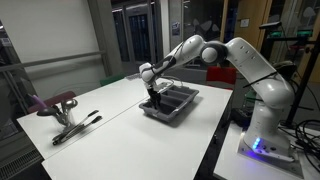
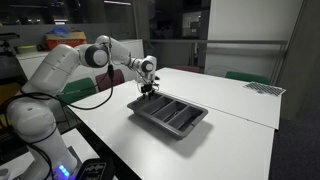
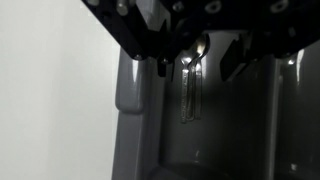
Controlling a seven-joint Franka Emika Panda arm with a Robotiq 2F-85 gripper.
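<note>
A dark grey tray with several long compartments lies on the white table. Over its left-end compartment, in exterior view 1, my gripper points down, low near the tray. In exterior view 2 the gripper is at the tray's far left side. The wrist view shows my gripper open, its dark fingers apart. Two shiny metal spoons lie side by side in the compartment below, their bowls partly hidden by the gripper. Nothing is visibly held.
A holder with several utensils stands at the table's left in exterior view 1, with dark and purple handles. Wide stretches of the white table are bare around the tray. The tray wall runs close beside the left finger.
</note>
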